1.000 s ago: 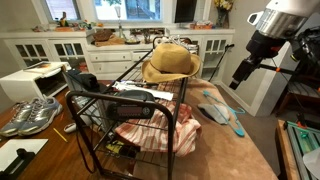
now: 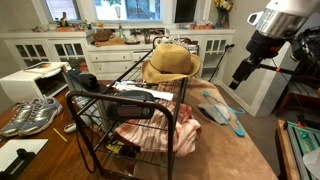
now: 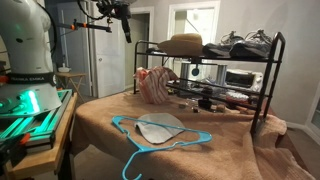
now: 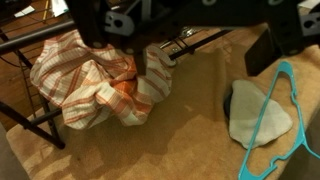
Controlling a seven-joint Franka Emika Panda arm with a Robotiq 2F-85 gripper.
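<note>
My gripper hangs in the air, its two dark fingers spread wide with nothing between them in the wrist view. In exterior view 1 it is high at the right, clear of the rack. Below and to one side, an orange-and-white checked cloth [image 4: 95,80] lies crumpled against the rack's lower shelf. On the tan surface lies a pale grey, rounded flat item [image 4: 258,118]; a light blue hanger [image 4: 262,122] crosses it. A straw hat [image 2: 171,62] rests on the rack's top shelf.
The black wire rack [image 2: 120,95] also bears dark shoes [image 3: 255,45]. Grey sneakers [image 2: 32,117] sit on the wooden table at left in exterior view 1. Bare tan surface [image 2: 225,155] spreads in front of the hanger and cloth.
</note>
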